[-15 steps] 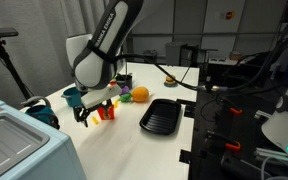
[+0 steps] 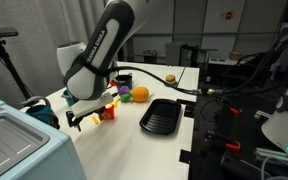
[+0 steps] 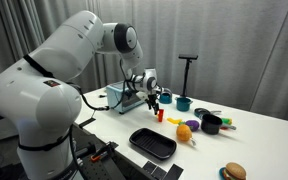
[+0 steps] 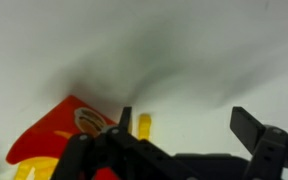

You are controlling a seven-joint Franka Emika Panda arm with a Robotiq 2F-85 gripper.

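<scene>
My gripper (image 2: 86, 121) is open over the white table, low down and beside a red fries carton (image 2: 107, 113). In the wrist view the carton (image 4: 66, 128) lies at the lower left, outside the left finger and partly cut off by the frame. A yellow fry-like strip (image 4: 144, 126) shows near the left fingertip. Between the fingers there is otherwise only bare white surface. Exterior view 2 has the gripper just behind the red carton (image 3: 161, 115).
A black tray (image 2: 162, 117) sits in mid-table, with an orange pumpkin-like toy (image 2: 141, 94) behind it. Dark pots (image 3: 211, 124), a purple eggplant (image 3: 192, 124) and a toy burger (image 3: 233, 171) are spread about. A light blue box (image 2: 29, 150) fills the near left corner.
The gripper has moved a little toward the left and lower in exterior view 1, away from the red carton. Tray and toys stay where they were.
</scene>
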